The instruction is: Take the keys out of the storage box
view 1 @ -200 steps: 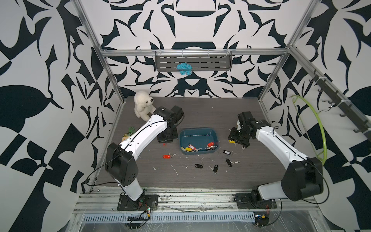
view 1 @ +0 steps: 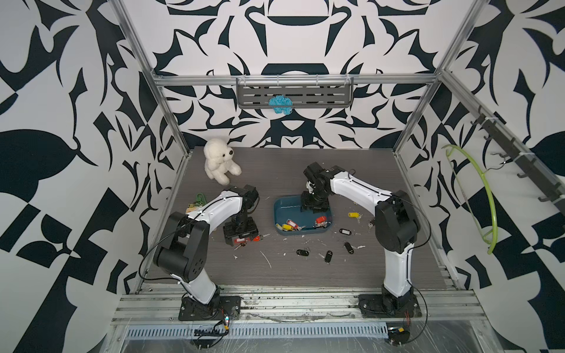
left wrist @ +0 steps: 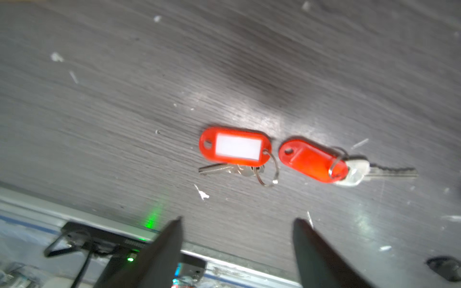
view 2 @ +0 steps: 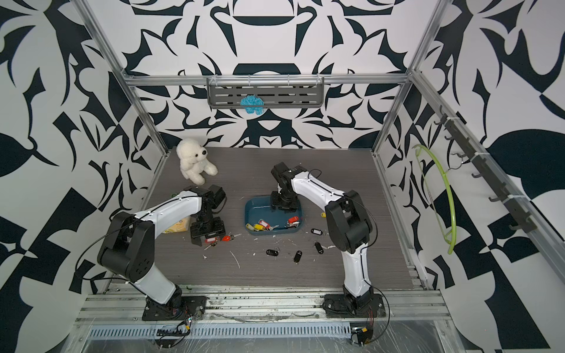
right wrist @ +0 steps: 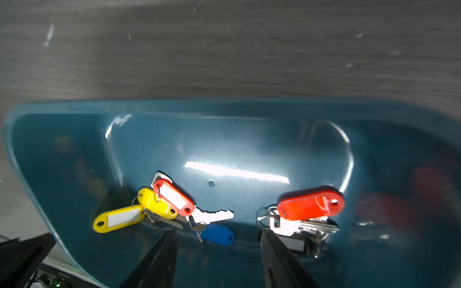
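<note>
The teal storage box (right wrist: 230,106) holds several keys. On its left side lie yellow-tagged keys (right wrist: 122,218), a red-tagged key (right wrist: 173,196) and a blue tag (right wrist: 217,234); to the right, another red tag (right wrist: 311,205) rests on keys and a dark tag. My right gripper is over the box, fingers apart and empty. Off to the box's left, my left gripper hangs over the table, also open. Two keys lie on the table below it: a red tag with white label (left wrist: 237,145) and a plain red tag (left wrist: 312,160).
Several black-tagged keys (view 1: 328,256) lie in front of the box, with a yellow-tagged key (view 1: 354,215) to its right. A white plush dog (view 1: 219,160) sits at the back left. Behind the box the table is clear.
My right arm has swung left from the right side of the table to above the box. My left gripper has moved left and nearer the front; a second red-tagged key now shows beneath it.
</note>
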